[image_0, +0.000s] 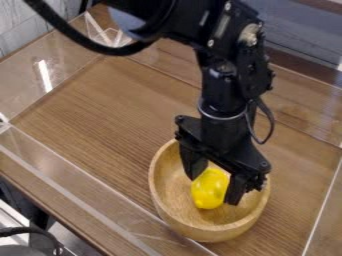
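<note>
A yellow object (209, 191), rounded and smooth, lies in a shallow tan bowl (203, 227) at the lower middle. My black gripper (214, 172) reaches down from the top into the bowl, its fingers on either side of the yellow object's upper part. The fingers look apart; whether they touch the object cannot be made out.
The wooden table (87, 130) is clear to the left and behind the bowl. Pale edges run along the left and the right. A black cable loops at the top left, and another dark piece sits at the bottom left corner.
</note>
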